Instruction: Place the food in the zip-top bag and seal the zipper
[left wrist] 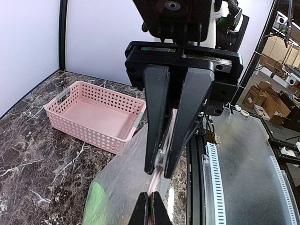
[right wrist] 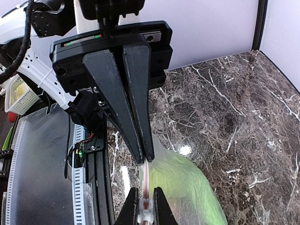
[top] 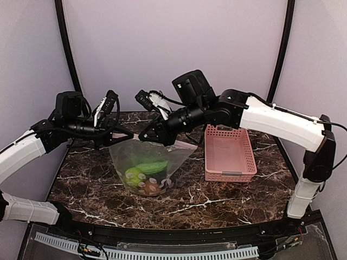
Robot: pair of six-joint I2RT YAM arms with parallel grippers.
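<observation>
Between the arms hangs the clear zip top bag [top: 122,157], its pink zipper strip along the top. Inside show a long green vegetable [top: 149,167], a round green item [top: 132,176] and a brownish item [top: 150,187], blurred by the plastic. My left gripper [top: 132,135] is shut on the bag's top left corner; in the right wrist view the pink strip runs out from its fingertips [right wrist: 149,157]. Close to its right, my right gripper [top: 142,137] is shut on the small pale zipper slider [left wrist: 161,157]. The bag's top is partly hidden behind the right gripper.
An empty pink basket [top: 230,174] stands to the right of the bag, behind the right arm. The dark marble table [top: 173,211] is clear in front of the bag and to its left.
</observation>
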